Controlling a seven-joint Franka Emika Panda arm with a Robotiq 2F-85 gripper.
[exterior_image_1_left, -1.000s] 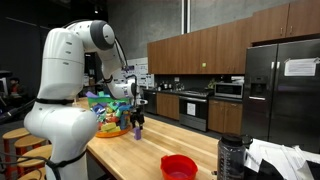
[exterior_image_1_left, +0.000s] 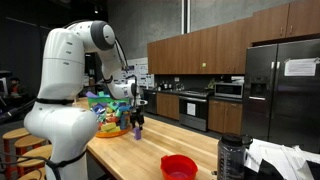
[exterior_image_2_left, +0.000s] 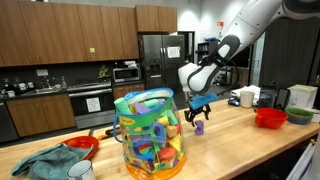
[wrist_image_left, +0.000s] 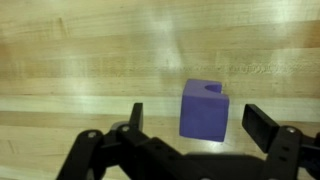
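Note:
A small purple block (wrist_image_left: 204, 115) with a notch in its top stands on the wooden table (wrist_image_left: 80, 60), between the two fingers of my open gripper as seen from the wrist. Bare wood shows on both sides of it, so neither finger touches it. In exterior view 1 the purple block (exterior_image_1_left: 137, 135) is just below the gripper (exterior_image_1_left: 136, 123). The second exterior view shows the same block (exterior_image_2_left: 199, 128) under the gripper (exterior_image_2_left: 196, 114), near the table's middle.
A red bowl (exterior_image_1_left: 179, 168) lies at the near side of the table, with a black canister (exterior_image_1_left: 231, 152) beside it. A see-through bin of colourful toys (exterior_image_2_left: 150, 140) stands close to the arm. A red plate (exterior_image_2_left: 84, 143) and a teal cloth (exterior_image_2_left: 47, 163) lie beyond that bin.

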